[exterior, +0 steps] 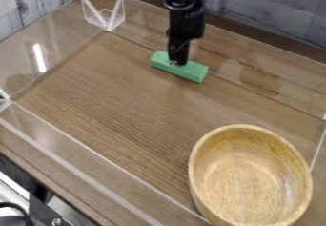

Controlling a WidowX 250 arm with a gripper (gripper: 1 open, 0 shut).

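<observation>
A green rectangular block (pixel 188 71) lies on the wooden table (pixel 95 111) in the upper middle of the camera view. The dark gripper (pixel 178 54) hangs from the top, its fingers down at the block's upper edge. Whether it touches or holds the block, and how far apart the fingers are, is too small and blurred to tell.
A large round tan bowl (pixel 249 168) fills the lower right. A clear plastic V-shaped piece (pixel 105 13) stands at the upper left. The table's left and centre are mostly clear.
</observation>
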